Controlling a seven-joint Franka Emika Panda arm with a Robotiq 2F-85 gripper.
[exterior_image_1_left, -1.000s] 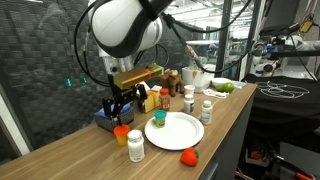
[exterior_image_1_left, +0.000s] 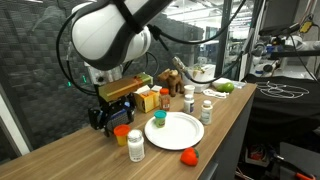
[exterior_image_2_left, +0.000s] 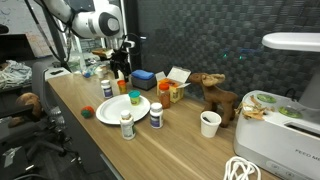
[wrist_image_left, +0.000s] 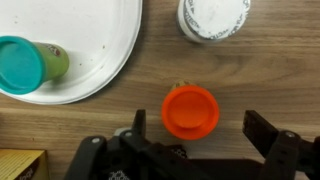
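An orange-capped bottle (wrist_image_left: 190, 112) stands upright on the wooden table, seen from above in the wrist view. My gripper is open, with a finger (wrist_image_left: 138, 126) to the left of the cap and the other to its right. A gap of table shows on both sides, so the fingers are apart from the cap. In exterior view 1, the same bottle (exterior_image_1_left: 122, 134) stands just in front of the fingers, beside a white-capped jar (exterior_image_1_left: 136, 147). The gripper's height over the table is hard to judge.
A white plate (exterior_image_1_left: 183, 130) bears a teal-capped bottle (wrist_image_left: 22, 65) at its edge. A toy strawberry (exterior_image_1_left: 189, 157) lies in front of the plate. Behind are a blue container (exterior_image_2_left: 143, 79) and an open cardboard box (exterior_image_2_left: 178, 78). Bare table stretches along the left in exterior view 1.
In exterior view 1, my arm and gripper have shifted to the left over the last second. The bottles, plate and toy strawberry stay where they were.
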